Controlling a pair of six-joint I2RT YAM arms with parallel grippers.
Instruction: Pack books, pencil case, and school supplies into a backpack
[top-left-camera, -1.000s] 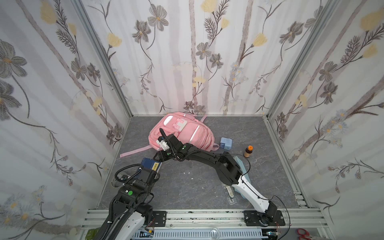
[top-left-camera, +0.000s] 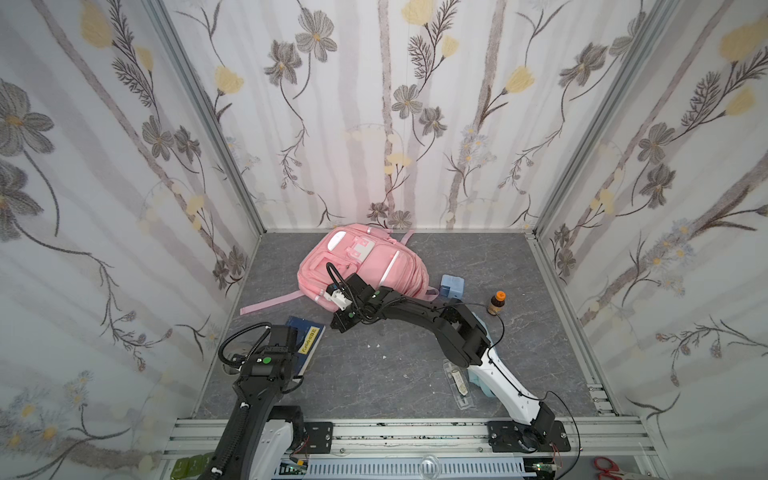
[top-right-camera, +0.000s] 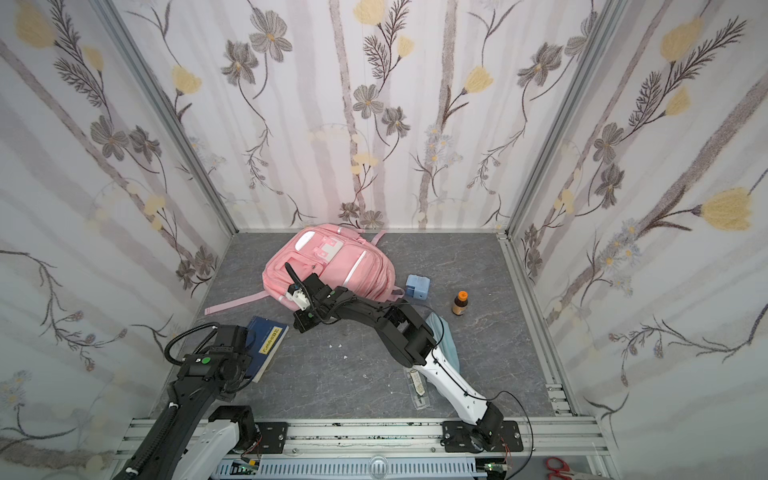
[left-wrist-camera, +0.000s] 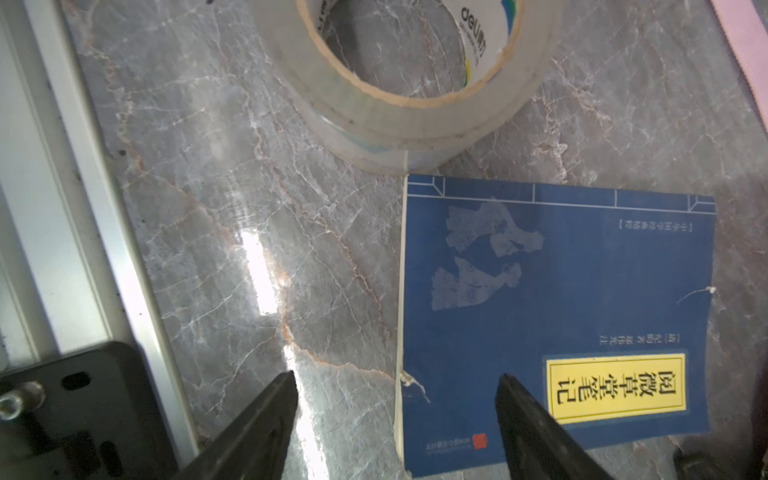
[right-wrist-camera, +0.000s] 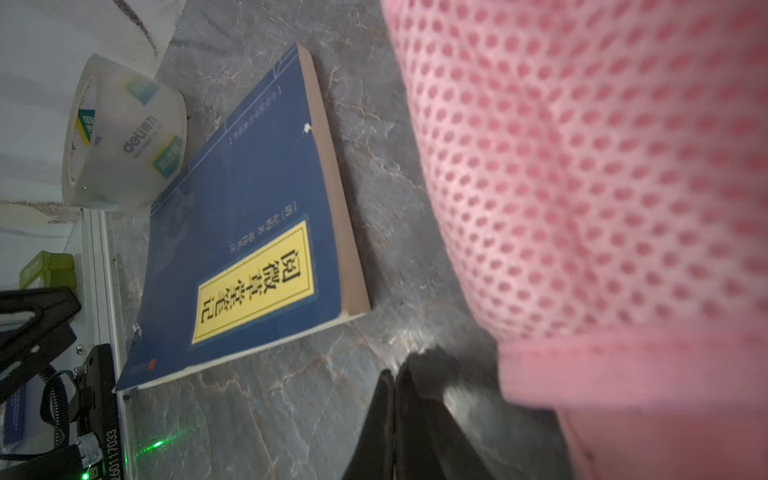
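The blue book (right-wrist-camera: 240, 192) with a yellow label lies flat on the grey table. My right gripper is shut, its fingertips together with nothing between them, just off the book's near corner and beside the pink backpack (top-left-camera: 360, 260). The backpack lies on its side at the back. Over the book's near edge, my left gripper stands open, its fingers (left-wrist-camera: 532, 436) apart and holding nothing. A clear tape roll (left-wrist-camera: 392, 120) rests against the book's far corner. A blue box (top-left-camera: 452, 286) sits right of the backpack.
An orange-capped bottle (top-left-camera: 497, 302) stands at the right. A pale teal item (top-right-camera: 445, 340) and a clear pack (top-right-camera: 418, 389) lie by my right arm. A pink strap (top-left-camera: 272, 302) stretches left from the backpack. Front-centre table is mostly clear.
My right gripper, earlier straddling the book's edge, has moved right off it and closed. The left gripper has shifted left and is closer over the book. The book remains on the table.
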